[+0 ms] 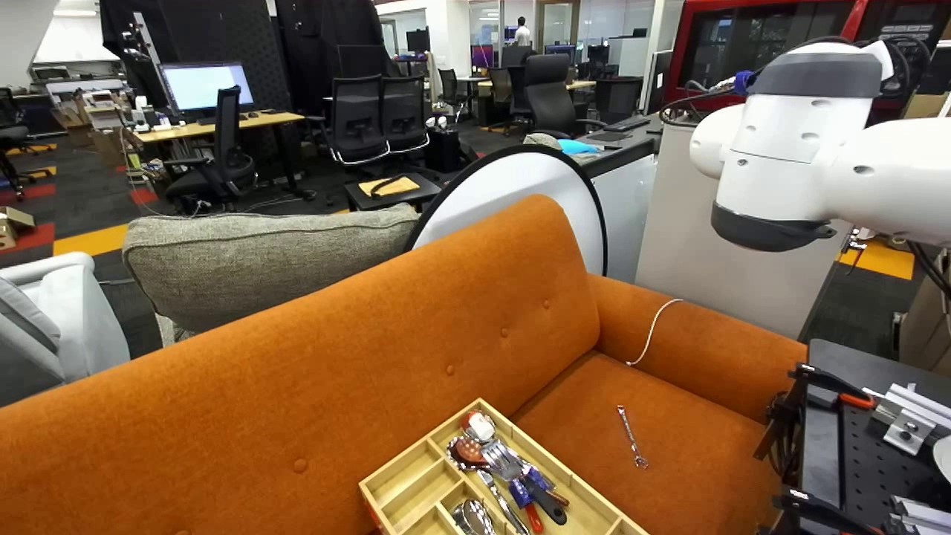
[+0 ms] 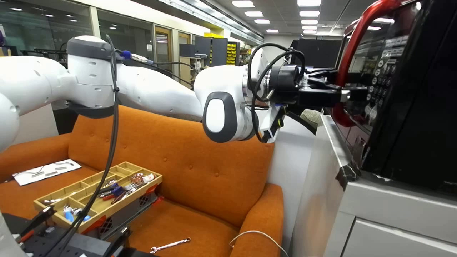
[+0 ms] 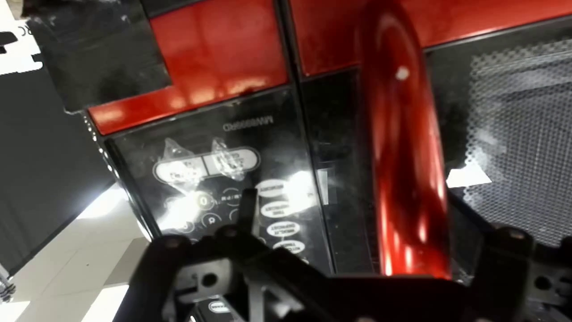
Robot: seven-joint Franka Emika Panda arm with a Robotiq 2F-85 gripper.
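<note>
A black microwave with red trim shows its control panel (image 3: pixel 214 134) and mesh door window (image 3: pixel 525 134) in the wrist view. Only a narrow seam shows between panel and door there. The red door handle (image 3: pixel 405 161) is a long, glossy curved bar. My gripper (image 2: pixel 362 87) is open at the microwave front, its black fingers (image 2: pixel 319 96) on either side of the handle in exterior view 2. The wrist view also has the handle between the spread fingers, nearer the right one. Whether either finger touches it, I cannot tell. Exterior view 1 hides the gripper.
The microwave stands on a grey cabinet (image 2: pixel 385 205). Below the arm is an orange sofa (image 2: pixel 205 180), with a wooden utensil tray (image 2: pixel 156 182) and a wrench (image 2: pixel 171 245). A white cord (image 1: pixel 653 331) lies over the sofa's armrest. Black cables hang along the arm.
</note>
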